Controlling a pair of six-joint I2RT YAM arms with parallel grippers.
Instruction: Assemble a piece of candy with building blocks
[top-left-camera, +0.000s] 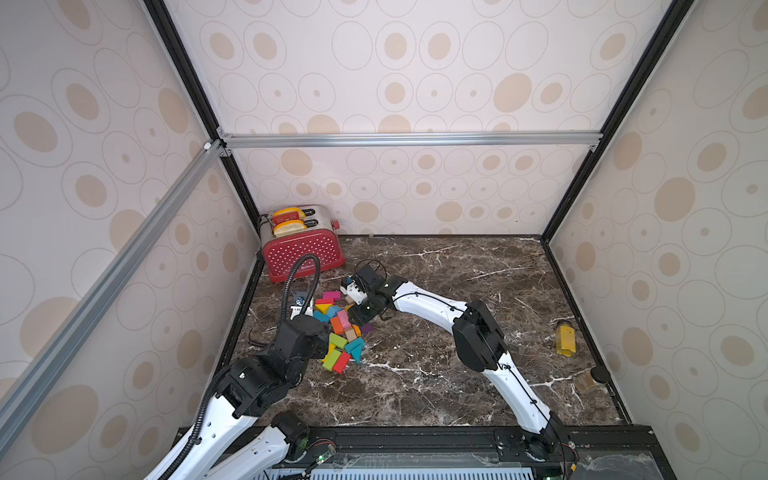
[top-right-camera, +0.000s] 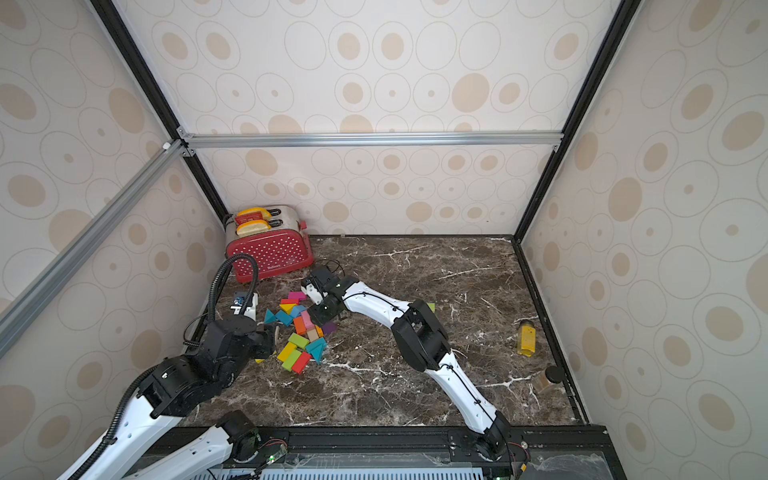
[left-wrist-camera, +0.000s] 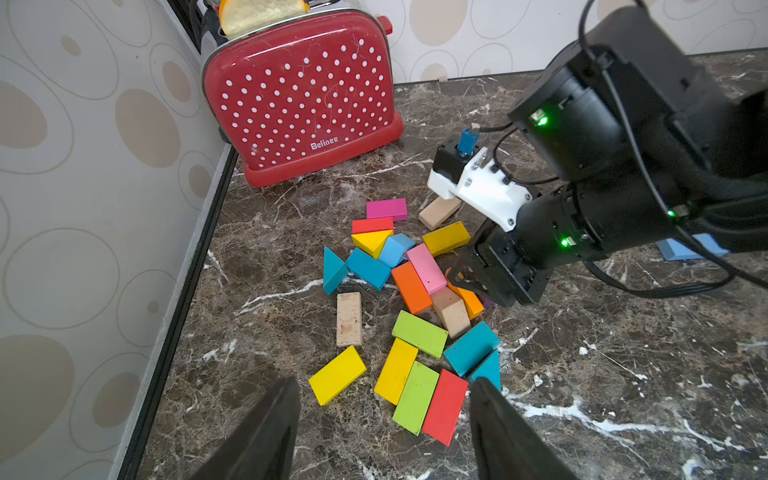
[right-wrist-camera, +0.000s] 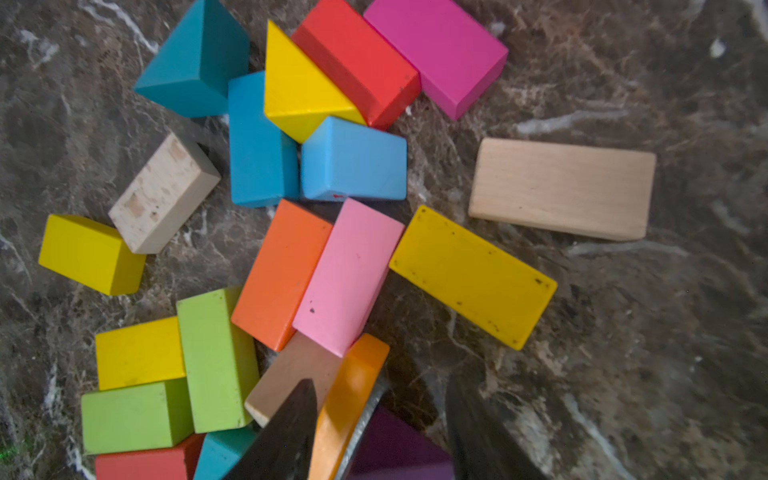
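Observation:
Loose colored blocks lie in a cluster left of centre, among them a purple block (right-wrist-camera: 397, 448), an orange block (right-wrist-camera: 348, 404), a pink block (right-wrist-camera: 349, 272) and a red block (left-wrist-camera: 445, 406). My right gripper is low over the cluster's right side, its fingers parted; the purple block shows in the gap, and contact cannot be told. My left gripper hangs above the cluster's near side, open, nothing held between its fingers. Farther right, a light blue block (left-wrist-camera: 692, 246) lies partly hidden by the right arm. A sliver of a green block (top-right-camera: 431, 307) shows behind that arm.
A red toaster (top-left-camera: 304, 252) stands at the back left, beyond the blocks. A yellow object (top-left-camera: 565, 340) and a small jar (top-left-camera: 590, 379) sit by the right edge. Both arms are close together over the cluster. The table's front middle is clear.

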